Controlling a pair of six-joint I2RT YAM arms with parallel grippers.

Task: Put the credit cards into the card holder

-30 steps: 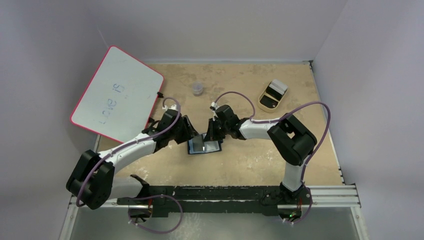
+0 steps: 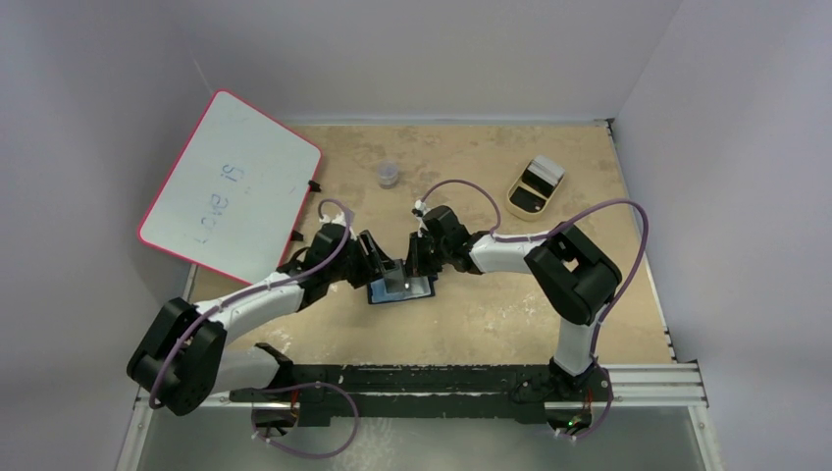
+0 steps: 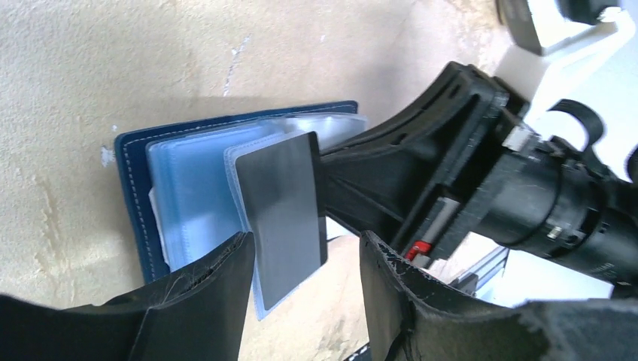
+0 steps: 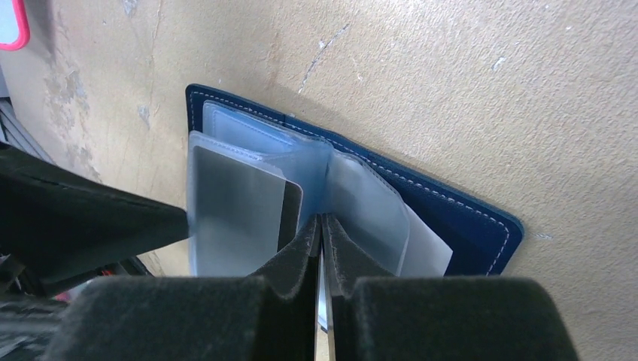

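The navy card holder (image 2: 376, 295) lies open on the table, its clear bluish sleeves (image 3: 199, 207) facing up. One sleeve with a dark grey card (image 3: 280, 203) in it stands raised at an angle. My left gripper is open above it, fingers apart, and nothing is gripped between them. From the other side, my right gripper is shut at the middle of the holder, its tips against a clear sleeve (image 4: 369, 203); the pinched part is mostly hidden. In the right wrist view, a left finger (image 4: 143, 222) reaches beside the raised sleeve.
A tan tray (image 2: 516, 202) at the back right holds white cards (image 2: 546, 171) and dark cards (image 2: 528, 200). The whiteboard (image 2: 235, 182) leans in at the left, and a clear cup (image 2: 388, 175) stands behind the arms. The table's right front is free.
My left gripper shifted slightly toward the front, beside the sleeves. The raised sleeve's card now sits a little farther right. The right arm has stayed still.
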